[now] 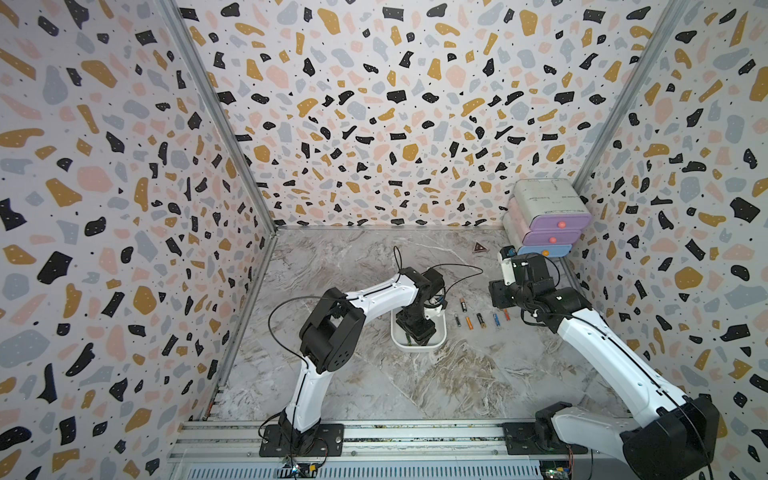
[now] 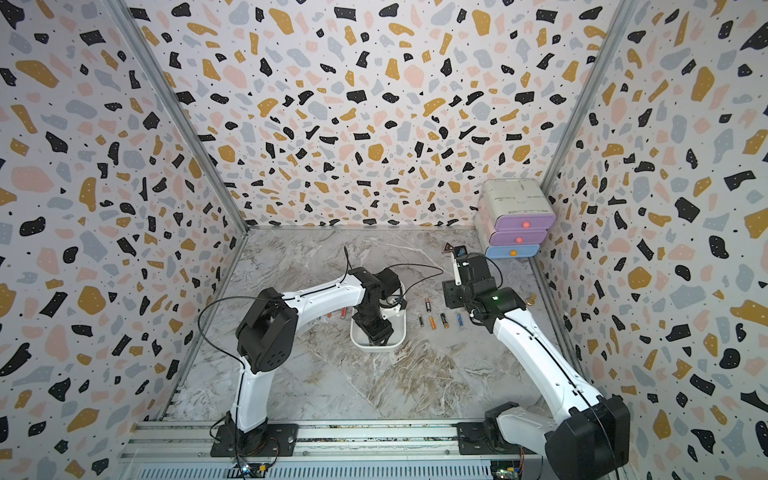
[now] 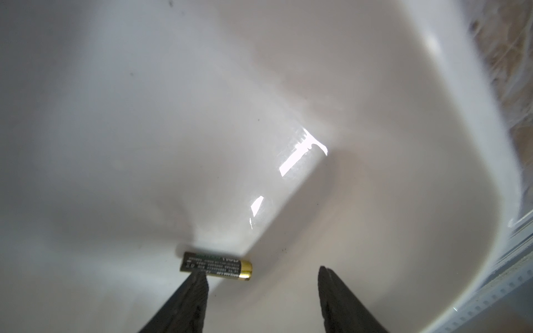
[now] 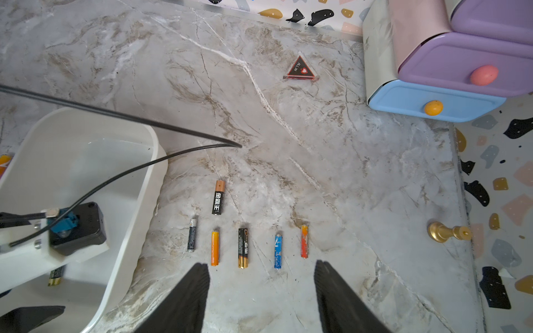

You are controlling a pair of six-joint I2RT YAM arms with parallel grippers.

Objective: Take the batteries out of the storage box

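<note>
The white storage box (image 3: 455, 138) has my left gripper (image 1: 416, 328) down inside it, open (image 3: 263, 294). A dark battery with a gold end (image 3: 216, 265) lies on the box floor, just beyond the left fingertips. My right gripper stands open above the table, empty. Right of the box lie several batteries: a copper-top one (image 4: 218, 197), a dark slim one (image 4: 192, 236), an orange one (image 4: 215, 248), a black-gold one (image 4: 242, 248), a blue one (image 4: 278, 250) and a red one (image 4: 304, 241).
A stack of pastel drawers (image 4: 460, 61) stands at the back right, with a small triangular object (image 4: 299, 69) beside it. A brass piece (image 4: 447, 233) lies at the right edge. The near middle of the table (image 1: 424, 384) is clear. Cables loop over the box.
</note>
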